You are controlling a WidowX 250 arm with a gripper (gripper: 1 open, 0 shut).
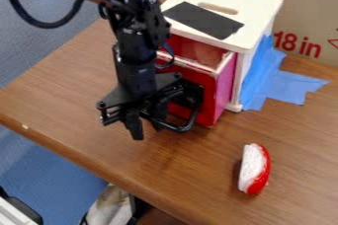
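My black gripper (145,120) is low over the wooden table, at the front of a small white cabinet (224,9) with a red and pink drawer (209,63). The gripper covers much of the drawer's front, so whether its fingers are open or shut on anything is unclear. A red and white oblong object (254,170) lies apart on the table at the right.
Blue tape (280,81) lies right of the cabinet, before a cardboard sheet (303,22) at the back. The table (79,111) is clear to the left and at the front. Its left edge borders a drop.
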